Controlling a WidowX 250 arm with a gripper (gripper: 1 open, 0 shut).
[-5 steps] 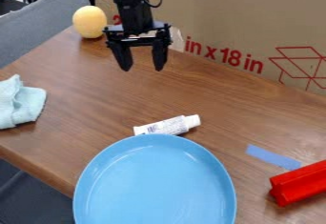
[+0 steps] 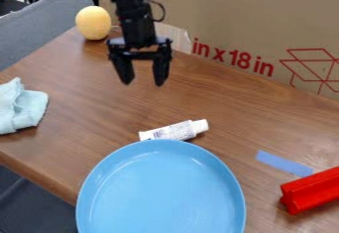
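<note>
My gripper [image 2: 142,73] hangs over the back of the wooden table, open, with nothing between its fingers. A white tube [image 2: 172,131] lies on the table just behind a blue plate [image 2: 161,192] at the front. A light blue cloth [image 2: 19,107] lies at the left edge, a yellow oval object [image 2: 93,22] stands at the back left, and a red object [image 2: 312,187] lies at the right edge.
A cardboard box [image 2: 265,29] forms a wall along the back. A strip of blue tape [image 2: 282,165] is on the table at the right. The middle of the table [image 2: 106,108] is clear.
My gripper has come slightly lower and shifted a little. The objects on the table have not moved.
</note>
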